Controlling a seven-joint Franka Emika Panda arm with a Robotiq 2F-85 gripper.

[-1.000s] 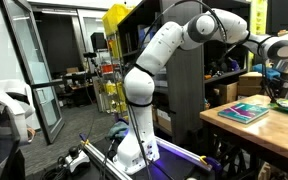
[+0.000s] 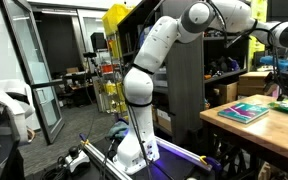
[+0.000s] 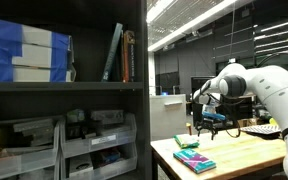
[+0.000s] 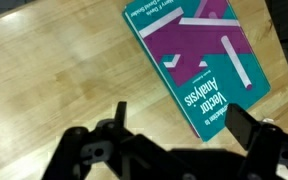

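A teal and purple book titled "Vector Analysis" [image 4: 189,75] lies flat on the wooden table [image 4: 44,110], tilted in the upper right of the wrist view. It also shows near the table's left edge in exterior view 1 as a book [image 2: 243,112], and in exterior view 2 as a book [image 3: 194,160]. My gripper is open above the table, its fingers spread wide with nothing held between them. In exterior view 2 the gripper [image 3: 204,127] hangs over the far part of the table, clear of the book.
A green and white item [image 3: 183,142] lies on the table beyond the book. Cardboard boxes [image 2: 224,93] stand behind the table. A dark shelf [image 3: 84,98] with books and bins fills the left of exterior view 2. Bare wood surrounds the book's left side.
Over the last second the arm's end has moved right in exterior view 1, to the frame's edge. The book has stayed put.
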